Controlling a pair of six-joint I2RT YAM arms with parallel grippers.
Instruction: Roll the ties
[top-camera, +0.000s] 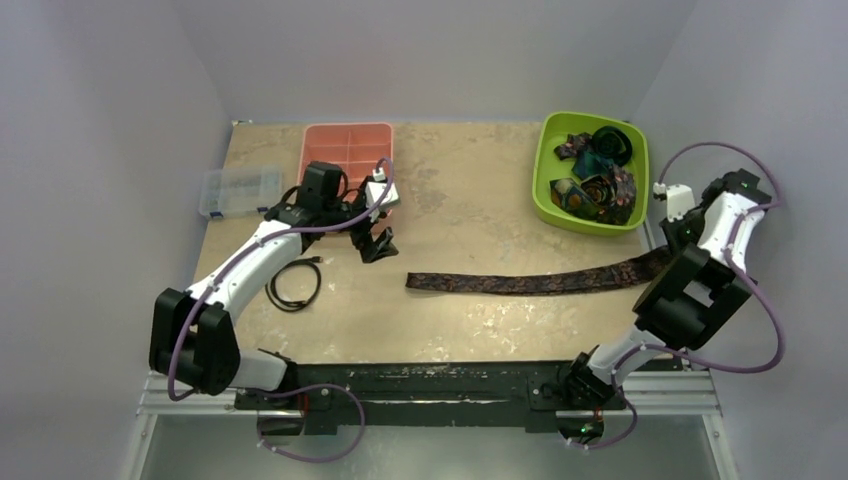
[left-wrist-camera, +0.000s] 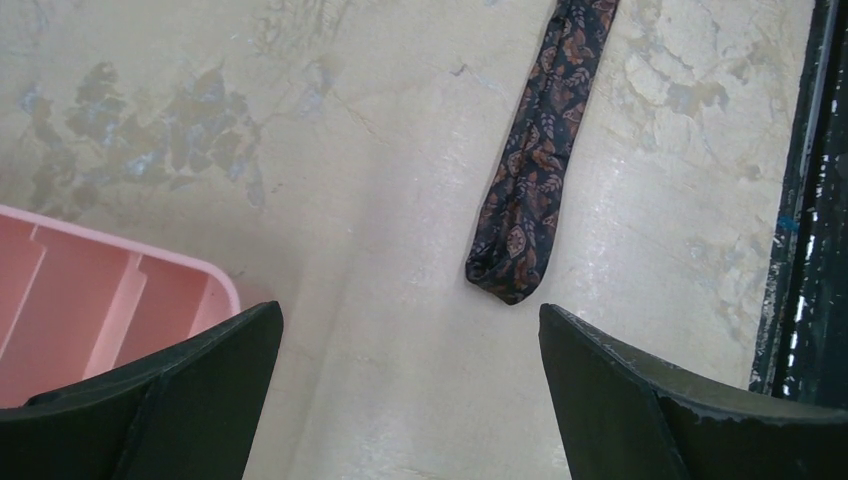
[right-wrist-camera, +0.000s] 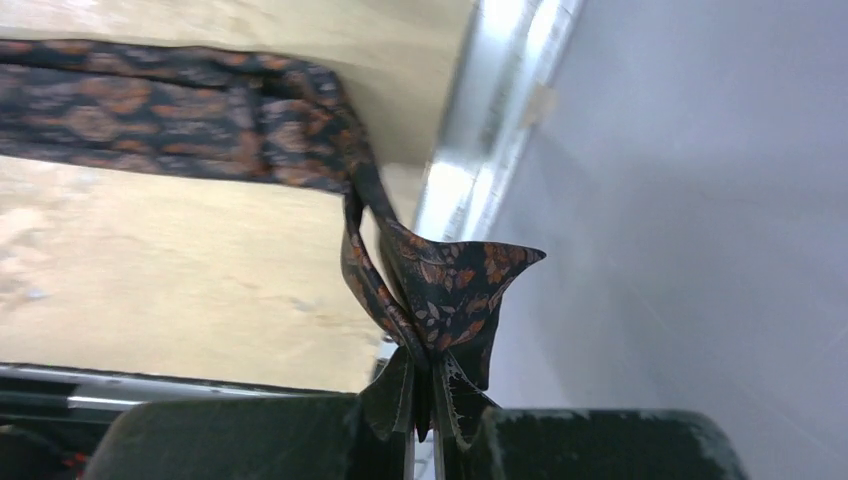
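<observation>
A dark tie with brown leaf patterns (top-camera: 520, 284) lies flat and stretched across the table. Its left end (left-wrist-camera: 512, 262) rests loose on the tabletop, apart from my left gripper, which stands open with nothing between its fingers. At the table's right edge, my right gripper is shut on the tie's other end (right-wrist-camera: 450, 290), which is bunched and raised beside the wall. In the top view the right arm hides that end. Several other ties (top-camera: 600, 172) lie in the green bin (top-camera: 542, 190), some of them rolled.
A pink divided box (top-camera: 347, 134) stands at the back left, close to my left gripper. Left of it sits a clear plastic case (top-camera: 240, 192), and a coiled black cable (top-camera: 293, 303) lies below the left arm. Tabletop in front of the tie is clear.
</observation>
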